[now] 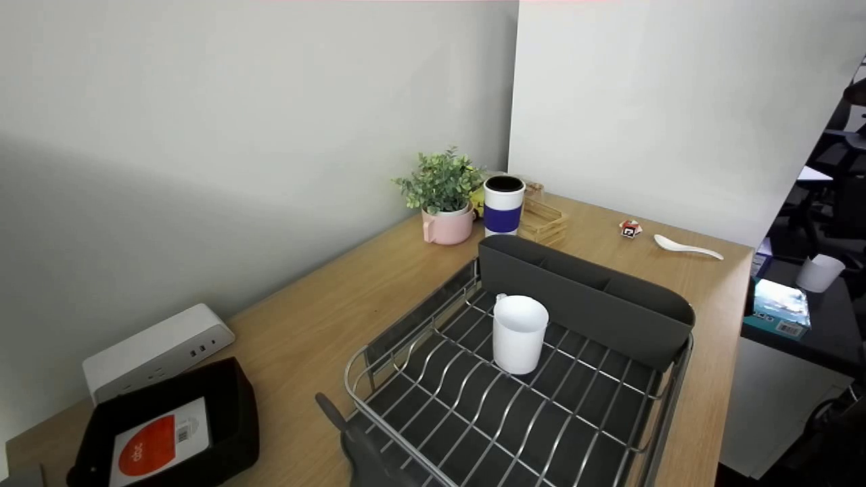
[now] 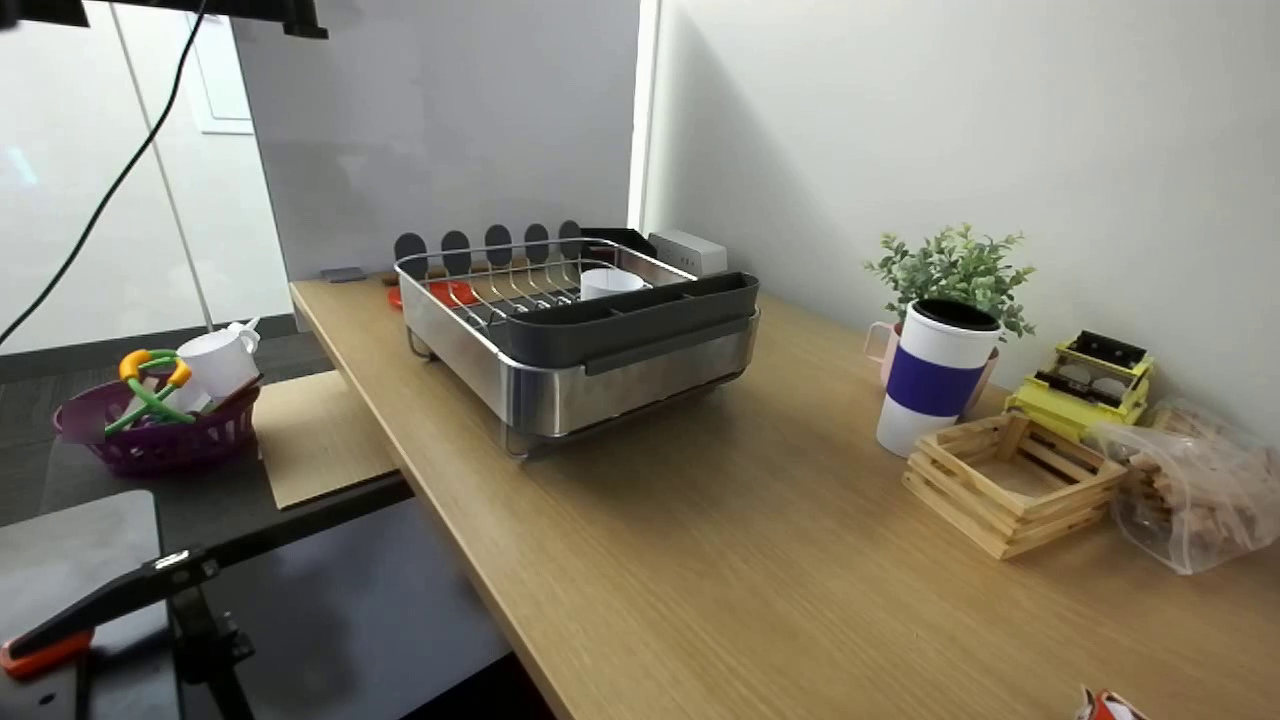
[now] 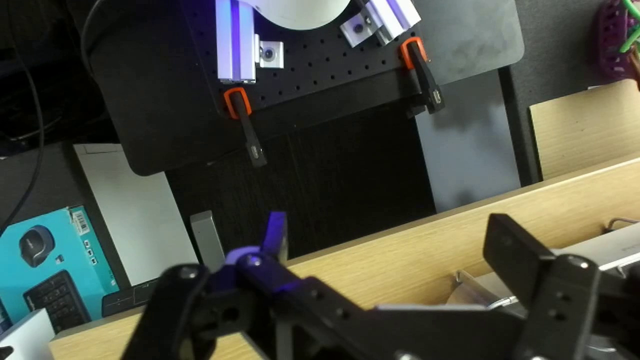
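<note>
My gripper stands open in the wrist view, its two dark fingers wide apart and nothing between them. Below it lie the table's wooden front edge (image 3: pixel 384 258) and the dark gap in front of the table. A white mug (image 1: pixel 519 334) is upright in the wire dish rack (image 1: pixel 487 406), beside the grey utensil holder (image 1: pixel 584 300). Only the mug's upper part (image 2: pixel 611 282) shows in exterior view 2. Part of the rack's metal side appears at the lower right of the wrist view. Neither exterior view shows the gripper clearly.
Behind the rack stand a potted plant (image 1: pixel 446 191), a white-and-purple tumbler (image 2: pixel 936 378) and a small wooden crate (image 2: pixel 1014 480). A white spoon (image 1: pixel 688 247) lies near the far edge. A black tray (image 1: pixel 243 414) sits left of the rack. Bare tabletop (image 2: pixel 720 540) stretches before the crate.
</note>
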